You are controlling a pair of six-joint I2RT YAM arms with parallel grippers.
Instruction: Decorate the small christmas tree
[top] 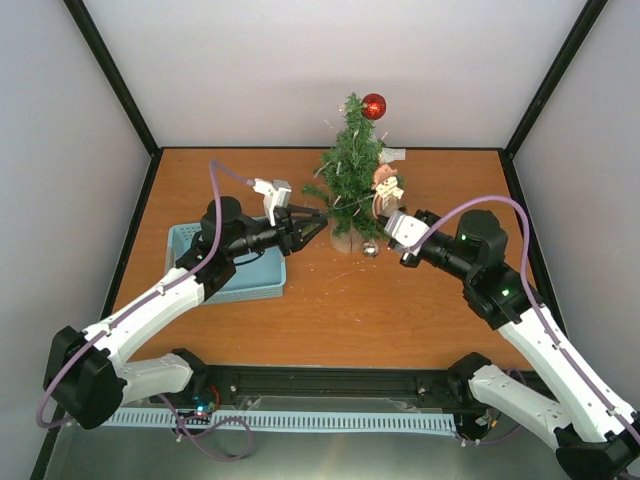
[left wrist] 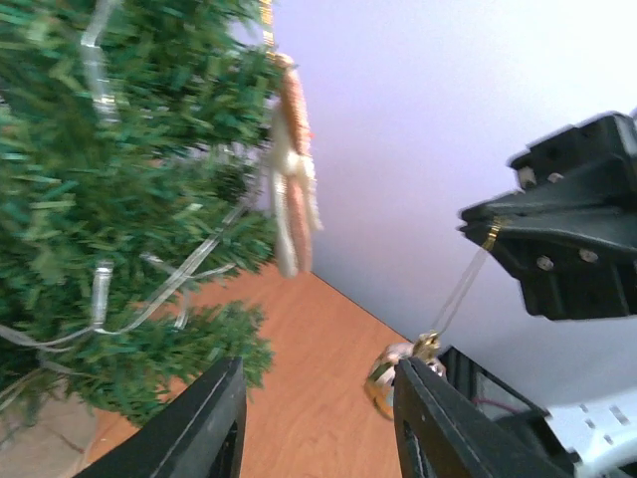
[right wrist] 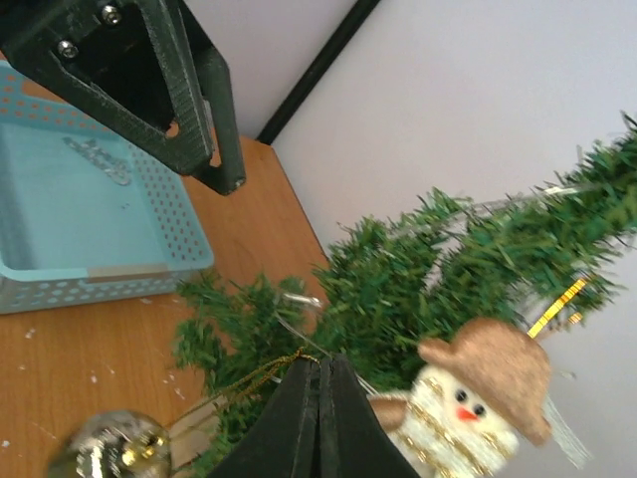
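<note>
The small green Christmas tree (top: 350,168) stands on the table between my grippers, with a red bauble (top: 374,106) at its top. A snowman ornament (right wrist: 461,413) in a brown hat hangs on its right side. From my right gripper, shut on a thin gold thread, hangs a shiny silver bauble (right wrist: 111,445). In the left wrist view this bauble (left wrist: 395,376) dangles free to the right of the tree, clear of the branches. My left gripper is open beside the tree's left side, nothing between its fingers.
A light blue basket (top: 256,293) lies under the left arm, holding a small clear or silver piece (right wrist: 100,159). A white tag (top: 393,155) shows behind the tree. The front of the table is bare.
</note>
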